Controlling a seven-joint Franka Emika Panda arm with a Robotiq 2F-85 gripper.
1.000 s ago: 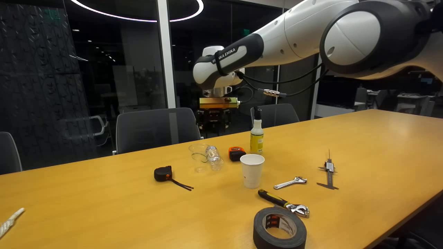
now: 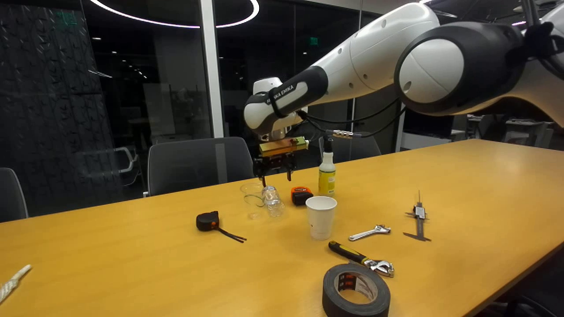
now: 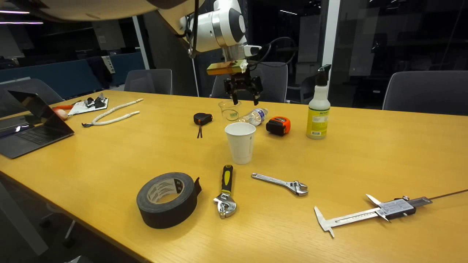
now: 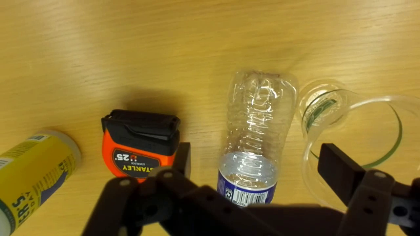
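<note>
Over the far side of the table hangs my open gripper, its fingers [image 4: 341, 171] wide apart and nothing held between them. Below it a clear plastic bottle [image 4: 258, 118] with a blue label lies on its side, seen between the fingers in the wrist view. A clear cup [image 3: 229, 110] stands upright close beside the bottle; in the wrist view the right finger overlaps its rim. On the bottle's other side is an orange and black tape measure [image 4: 137, 147], partly covered by the left finger.
A yellow-labelled spray bottle [image 3: 318, 116] stands near the orange tape measure. Toward the front are a white paper cup [image 2: 320, 219], a black tape measure [image 2: 207, 221], two wrenches [image 3: 280, 182] [image 3: 226, 188], a caliper [image 3: 373, 213] and a black tape roll [image 3: 151, 212]. Bare table lies at the right.
My gripper has come down toward the bottle and cup and turned somewhat, its fingers now showing spread in exterior view 1. The objects on the table have not moved.
</note>
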